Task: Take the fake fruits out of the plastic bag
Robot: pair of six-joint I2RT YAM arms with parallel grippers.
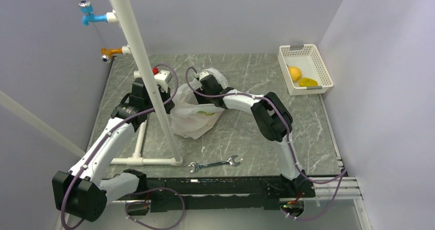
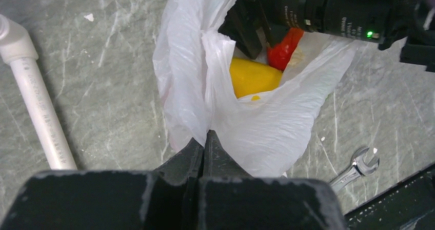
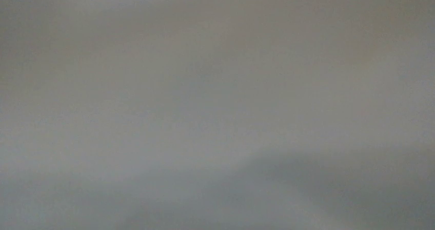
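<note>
The white plastic bag [image 1: 195,122] stands slumped on the table with its mouth spread. My left gripper is shut on a thin pinch of the bag's edge, which tapers into its fingertips in the left wrist view. Inside the bag lie a yellow fruit [image 2: 251,77] and a red fruit [image 2: 284,49]. My right gripper [image 1: 201,95] reaches into the bag's mouth, with its dark fingers [image 2: 245,32] close to both fruits. Its fingertips are hidden, so its hold does not show. The right wrist view is only a grey blur.
A white basket [image 1: 288,75] at the back right holds an orange-coloured fruit [image 1: 294,74] and a yellow fruit [image 1: 308,82]. A wrench [image 1: 214,163] lies near the front edge. A white pipe frame [image 1: 149,81] with taps stands by my left arm. Table right of the bag is clear.
</note>
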